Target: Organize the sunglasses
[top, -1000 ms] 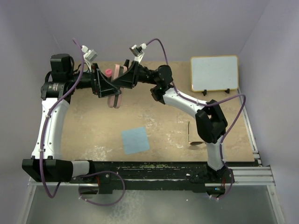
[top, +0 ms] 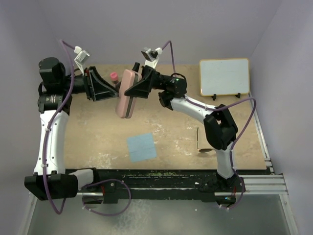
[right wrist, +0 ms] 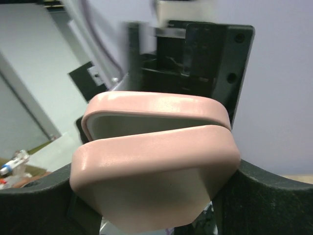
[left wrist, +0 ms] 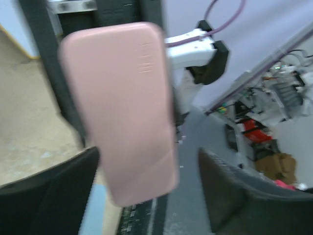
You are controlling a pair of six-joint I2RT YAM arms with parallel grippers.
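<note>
A pink glasses case (top: 128,93) is held in the air by my right gripper (top: 132,90); in the right wrist view its two halves (right wrist: 154,161) show a narrow opening, with the gripper's black fingers around it. My left gripper (top: 110,93) is just left of the case, fingers apart with nothing between them; in the left wrist view they are blurred below the case (left wrist: 122,107). The sunglasses (top: 204,149) lie unfolded on the table at the lower right.
A blue square cloth (top: 141,147) lies at the front middle of the table. A whiteboard (top: 224,76) stands at the back right. A pink-capped object (top: 114,76) is behind the grippers.
My left gripper has moved left, away from the case. The case has shifted slightly right and toward the front in my right gripper.
</note>
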